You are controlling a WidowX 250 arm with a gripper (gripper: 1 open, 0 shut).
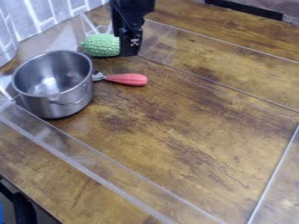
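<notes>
A steel pot (pixel 54 86) sits at the left of the wooden table. Beside it on the right lies a utensil with a pink handle (pixel 125 79), its metal end reaching toward the pot. Behind these is a green nubbly object (pixel 100 45). My black gripper (pixel 126 45) hangs at the top of the view, just right of the green object and above the pink handle; whether its fingers are open or shut is unclear.
The wooden table (pixel 193 131) is clear across its middle and right. Clear strips run along the front left and right. A pale patterned backdrop edges the upper left, and a dark edge lies at the top right.
</notes>
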